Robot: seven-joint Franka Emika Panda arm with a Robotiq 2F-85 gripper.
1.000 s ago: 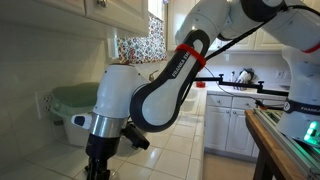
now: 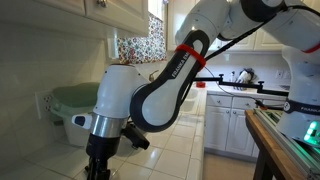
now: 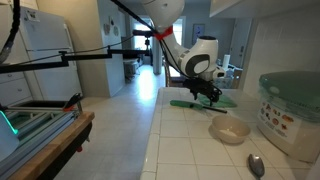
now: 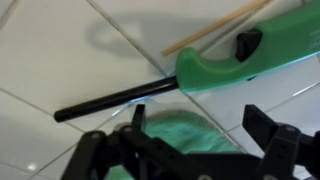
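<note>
In the wrist view, a green lighter (image 4: 235, 68) with a long black rod (image 4: 115, 101) lies slantwise on white tiles. A thin wooden stick (image 4: 215, 26) rests just beyond it. Below the rod is a green cloth (image 4: 185, 130). My gripper stands open over the cloth, its two fingers wide apart and nothing seen between them; the lighter is ahead of the fingertips. From the second exterior view, the gripper (image 3: 212, 98) is low over the counter by the cloth, and the lighter (image 3: 181, 103) shows to its left.
A beige bowl (image 3: 229, 129) and a dark spoon (image 3: 256, 165) occupy the counter's near right side. A large green bin (image 3: 290, 98) stands against the wall. Bare tiles (image 3: 180, 145) stretch across the near left part of the counter.
</note>
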